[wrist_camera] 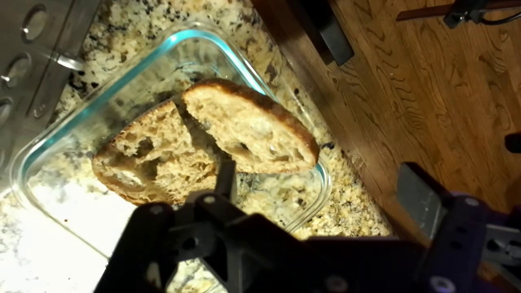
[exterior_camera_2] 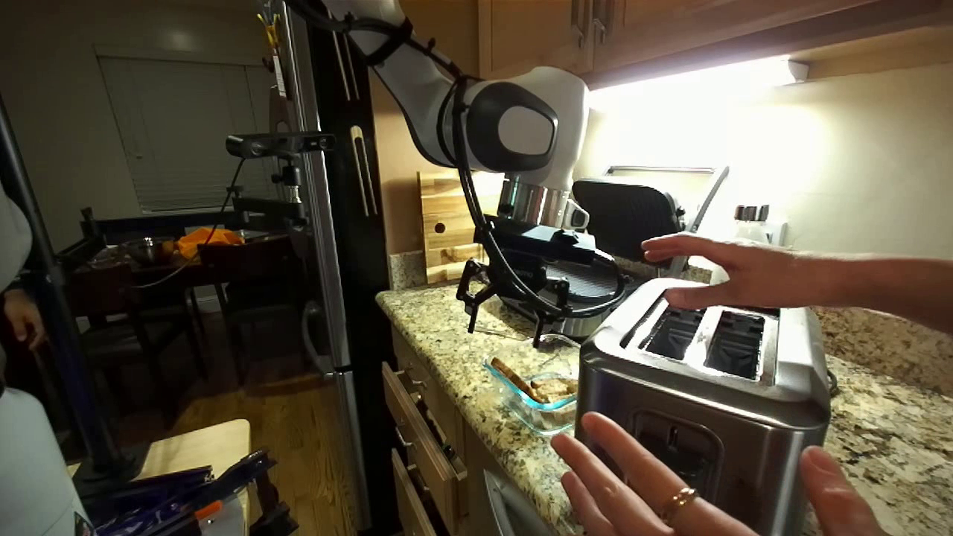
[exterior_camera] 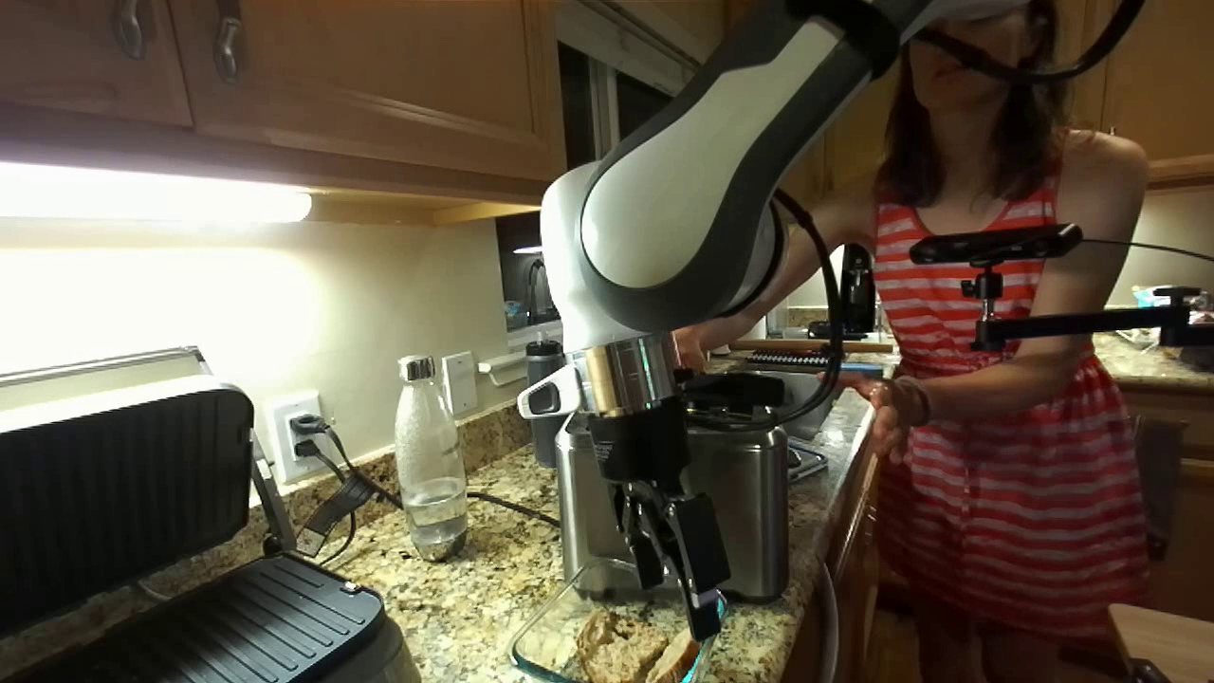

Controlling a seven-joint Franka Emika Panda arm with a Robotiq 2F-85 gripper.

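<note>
Two slices of brown bread lie in a clear glass dish with a teal rim [wrist_camera: 122, 80]. In the wrist view the left slice [wrist_camera: 156, 161] rests low in the dish. The right slice [wrist_camera: 254, 127] leans across the dish's edge. My gripper [exterior_camera_2: 505, 332] is open above the dish, its fingers wide apart. One finger [wrist_camera: 226, 178] shows over the dish near the bread; the other stands out past the counter edge. Nothing shows between them. The metal toaster [exterior_camera_2: 697, 411] stands beside the dish, and its two slots look empty.
A person's hands [exterior_camera_2: 759, 268] are held out around the toaster, close to my workspace. An open grill press [exterior_camera: 262, 615] and a glass bottle [exterior_camera: 432, 478] stand on the counter [exterior_camera: 489, 569]. Beyond its edge lies the wooden floor [wrist_camera: 439, 97].
</note>
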